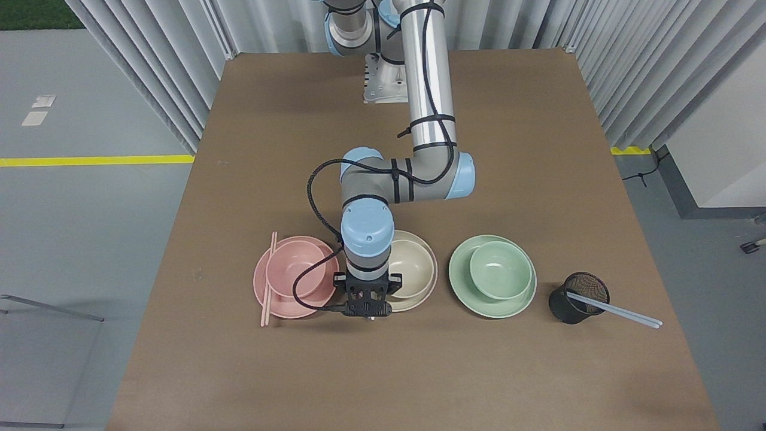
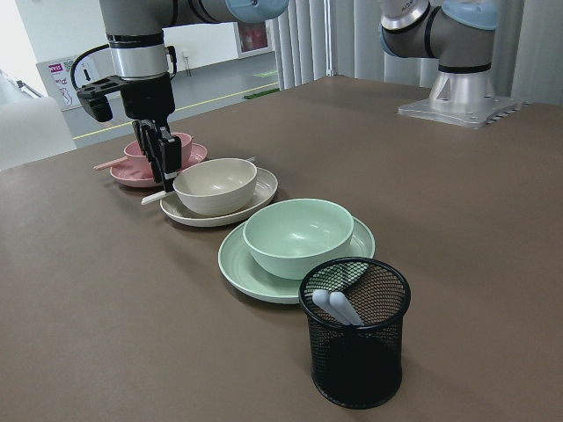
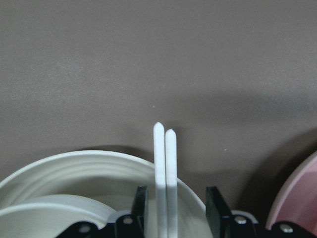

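My gripper is open, pointing down over the left side of the cream plate (image 2: 188, 218) holding a cream bowl (image 1: 404, 264). In the wrist view a pair of white chopsticks (image 3: 160, 168) lies upright in the picture between my fingers, apparently not clamped, tips reaching past the plate's rim. To the left sits a pink plate (image 1: 287, 306) with a pink bowl (image 1: 294, 262) and pink chopsticks (image 1: 268, 287).
A green plate (image 1: 463, 284) with a green bowl (image 1: 500, 267) sits to the right, then a black mesh cup (image 2: 356, 360) with pale chopsticks (image 1: 632, 316). The front of the table (image 1: 431, 373) is clear.
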